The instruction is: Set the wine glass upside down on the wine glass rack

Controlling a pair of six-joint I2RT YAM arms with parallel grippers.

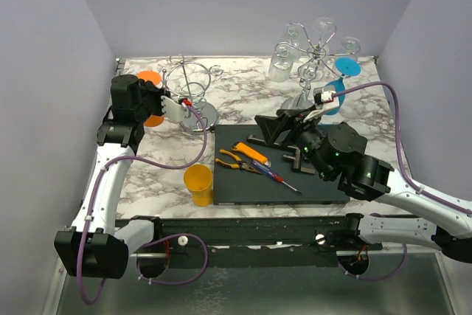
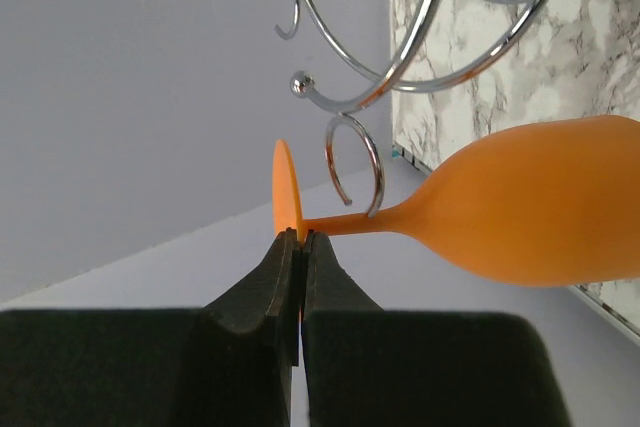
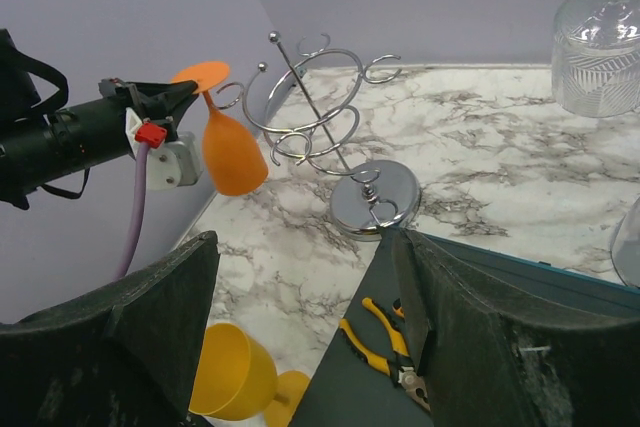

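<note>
An orange wine glass (image 2: 530, 202) hangs bowl-down at the left end, its stem at a hook of the chrome rack, as the left wrist view shows. My left gripper is shut at the glass's base (image 3: 200, 73); whether it grips the stem or base is hard to tell. In the top view that gripper mostly hides the glass's middle. My right gripper (image 1: 276, 125) is part open above the dark mat, away from the glass, with nothing seen between its fingers.
A second rack (image 1: 317, 53) with clear glasses and a blue one stands back right. A yellow cup (image 1: 198, 184) stands front left; pliers, a screwdriver and other tools lie on the dark mat (image 1: 280, 195).
</note>
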